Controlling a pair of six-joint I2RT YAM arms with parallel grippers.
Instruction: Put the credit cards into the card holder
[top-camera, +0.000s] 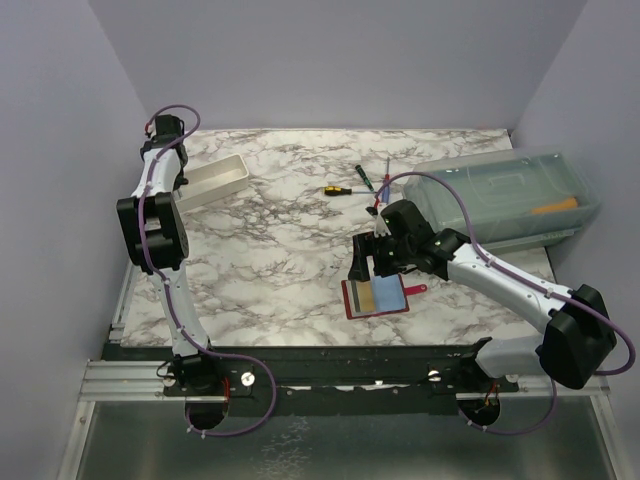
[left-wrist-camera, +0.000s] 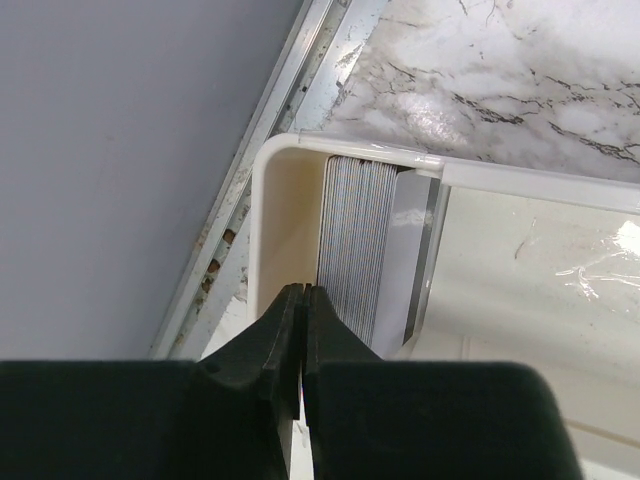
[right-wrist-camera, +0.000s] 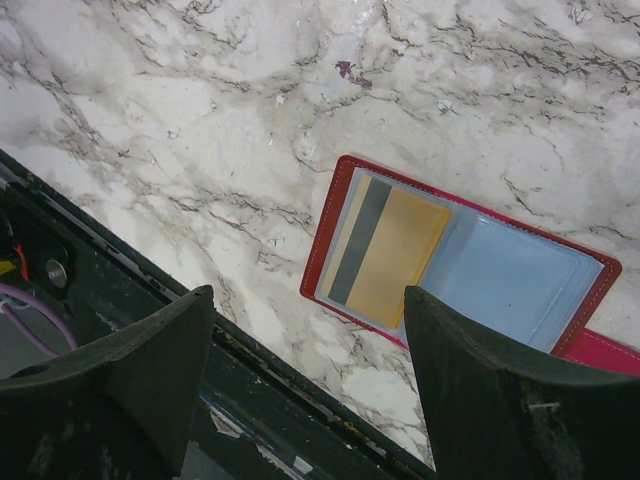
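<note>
Several thin cards (left-wrist-camera: 352, 240) stand on edge as a packed stack at one end of the white box (left-wrist-camera: 262, 220), with a light, leaning card (left-wrist-camera: 405, 225) beside them. My left gripper is over the stack's near end, its fingers together and nothing visible between them. In the right wrist view, the open card holder (right-wrist-camera: 325, 225) lies flat with a red border; a gold card (right-wrist-camera: 400, 245) with a dark stripe shows in one clear pocket, while the other pocket (right-wrist-camera: 520, 280) looks pale blue. Above the holder, my right gripper is open and empty.
Screwdrivers (top-camera: 340, 190) lie at the back of the marble table. A clear lidded bin (top-camera: 500, 195) fills the back right. The side wall (left-wrist-camera: 110, 150) stands close to the white box. Mid-table is clear.
</note>
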